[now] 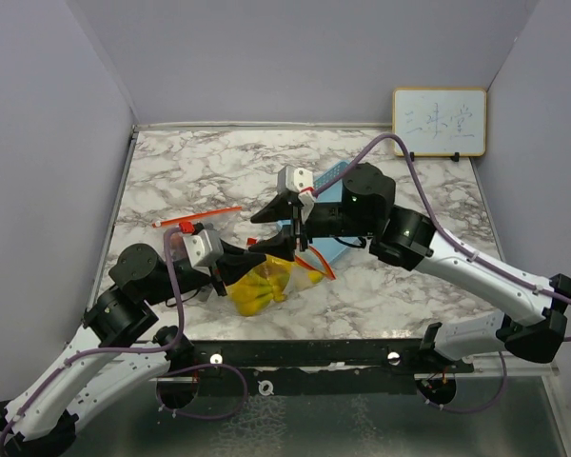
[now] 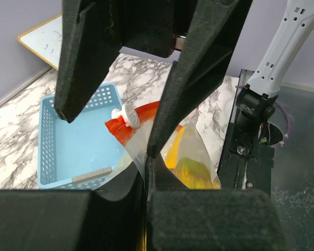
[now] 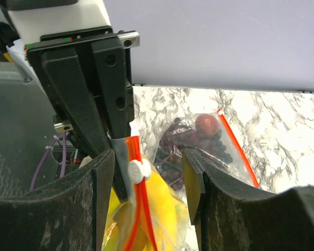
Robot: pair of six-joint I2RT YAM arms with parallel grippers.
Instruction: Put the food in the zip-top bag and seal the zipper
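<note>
The zip-top bag with yellow food (image 1: pixel 257 286) lies at the table's front. My left gripper is shut on clear film of this bag beside its red zipper (image 3: pixel 142 209), holding that end raised. At the zipper's end sits a white slider, also seen as a white slider (image 2: pixel 126 115) in the left wrist view. My right gripper (image 1: pixel 254 235) is open, close above the left fingertips. In the right wrist view the slider appears between its spread fingers; contact cannot be told. Part of the bag is hidden under the arms.
A second bag (image 3: pixel 199 141) with grapes and a round red fruit lies at the left of the table. A blue basket (image 2: pixel 76 141), looking empty, stands behind the right arm. The whiteboard (image 1: pixel 440 121) is at the back right. Both grippers nearly touch.
</note>
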